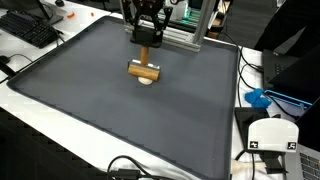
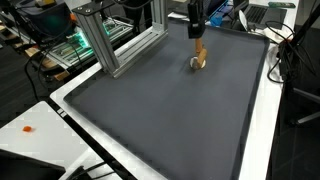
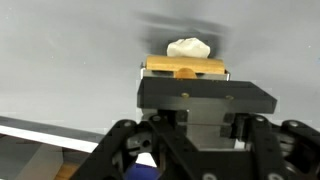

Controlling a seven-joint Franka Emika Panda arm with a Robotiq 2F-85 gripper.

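Observation:
A roller tool with an orange-brown cylinder in a metal frame hangs upright beneath my gripper. The fingers are shut on its orange handle. A small white piece lies on the grey mat beside the cylinder, seen just beyond it in the wrist view. In exterior view 2 the gripper stands over the tool, with the white piece at the cylinder's end. Whether the cylinder touches the mat or the white piece, I cannot tell. My fingers hide most of the handle in the wrist view.
The grey mat is otherwise clear around the tool. A silver-grey metal frame stands along one side. Beyond the mat are a keyboard, a blue item and a white device.

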